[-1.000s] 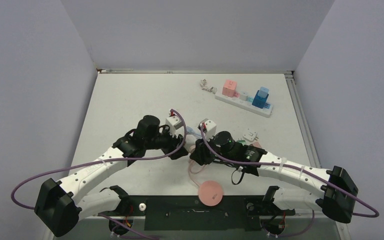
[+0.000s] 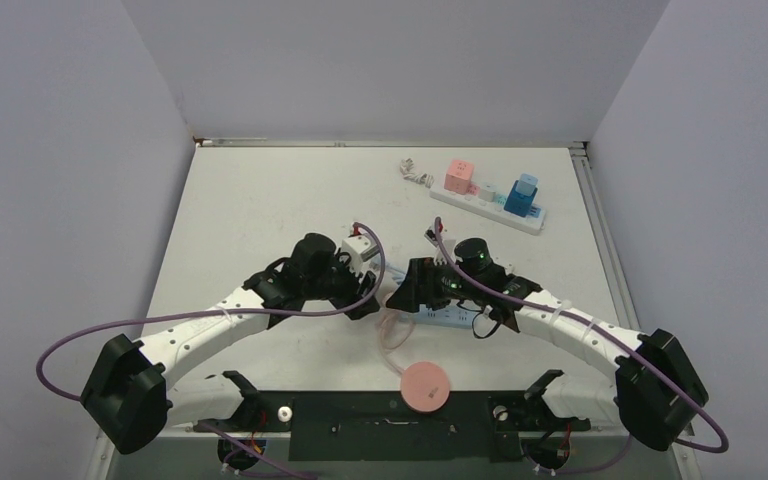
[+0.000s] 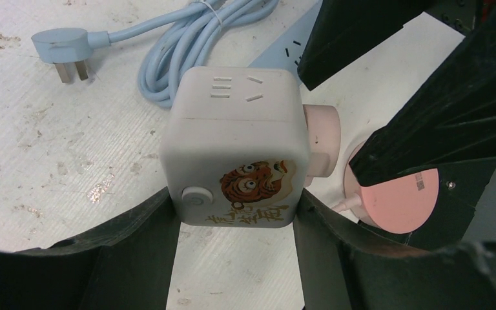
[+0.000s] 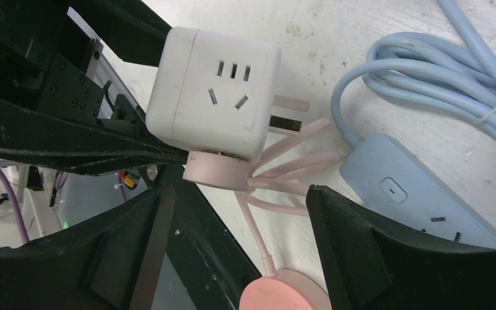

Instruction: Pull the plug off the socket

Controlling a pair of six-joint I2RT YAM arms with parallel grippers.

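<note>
A white cube socket (image 3: 236, 139) printed with a tiger is clamped by my left gripper, whose fingers press its two sides. From another side of it sticks a pink plug (image 4: 216, 170), still seated against the socket face; its pink cord (image 4: 290, 185) runs down to a round pink disc (image 4: 284, 294). My right gripper is open, its spread fingertips just short of the plug with a gap on either side. In the left wrist view its dark fingers (image 3: 439, 129) reach in from the upper right. Both grippers meet mid-table in the top view.
Below the grippers lie a light blue power strip (image 4: 420, 194) and its coiled blue cable (image 4: 420, 61). Farther back stands a white strip (image 2: 470, 202) carrying a pink cube (image 2: 459, 176) and a blue cube (image 2: 520, 200). The table's left back is clear.
My right gripper has drawn back to the right and turned, and the blue strip shows more beneath it. The left gripper has shifted slightly right. The disc has barely moved.
</note>
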